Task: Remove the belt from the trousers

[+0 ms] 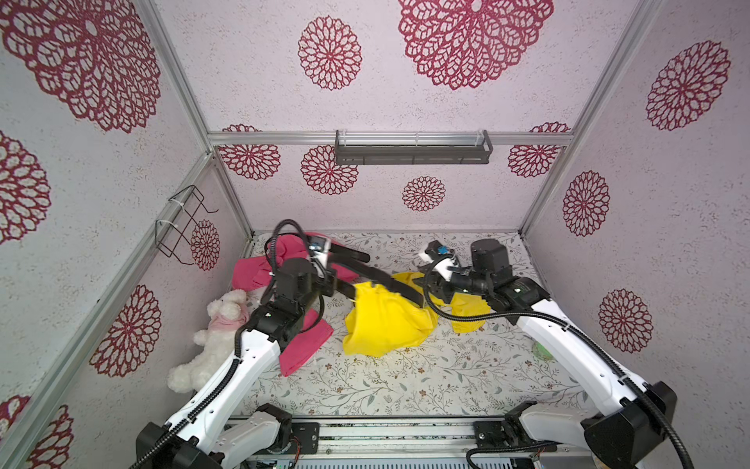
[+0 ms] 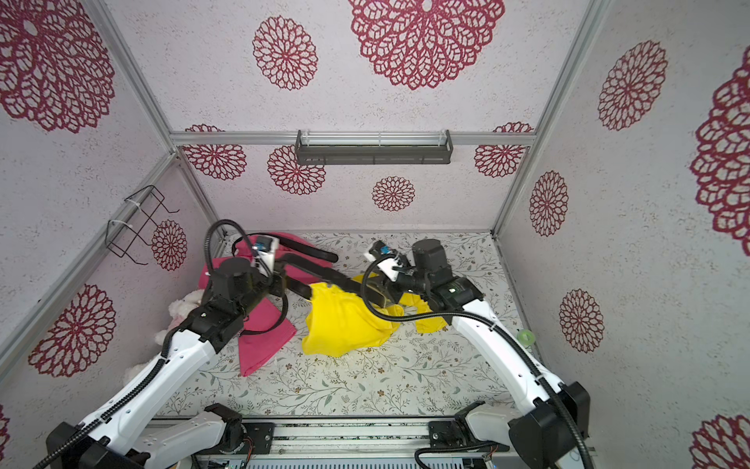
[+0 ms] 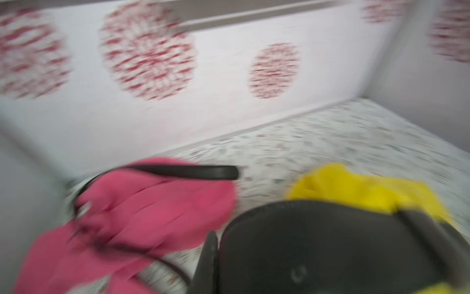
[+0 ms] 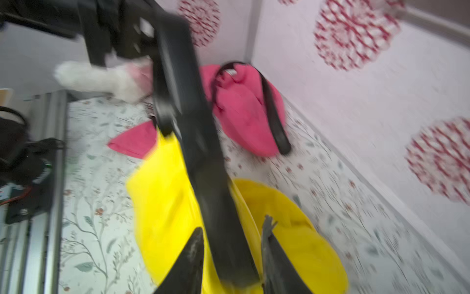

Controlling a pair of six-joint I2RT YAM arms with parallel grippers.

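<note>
Yellow trousers (image 1: 386,328) lie mid-table, bunched. A wide black belt (image 2: 328,277) runs taut across them, from my left gripper (image 1: 328,273) at the left to my right gripper (image 1: 425,285). The left one is shut on the belt, which fills the lower part of the blurred left wrist view. In the right wrist view the belt (image 4: 200,161) stretches away along the yellow cloth, between the fingers of my right gripper, which stand part open beside it.
Pink clothing (image 1: 265,269) with another black belt lies at the back left. A white plush toy (image 1: 211,344) lies along the left wall. A small green object (image 2: 525,337) is at the right. The front table area is clear.
</note>
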